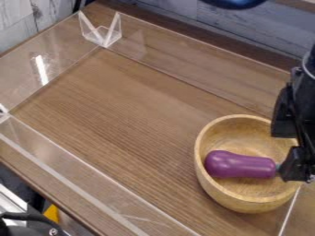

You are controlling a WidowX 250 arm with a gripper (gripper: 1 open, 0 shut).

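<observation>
A pale yellow bowl (219, 135) sits on the wooden surface at the lower right, holding a purple eggplant (239, 164). My dark gripper (290, 147) is at the right edge, over the right part of the bowl, beside the eggplant. It stands open, with nothing seen held; part of it is out of frame.
The wooden tray (110, 111) has a broad clear area at left and centre. A clear plastic piece (101, 29) stands at the top left. A blue object (234, 3) shows at the top edge.
</observation>
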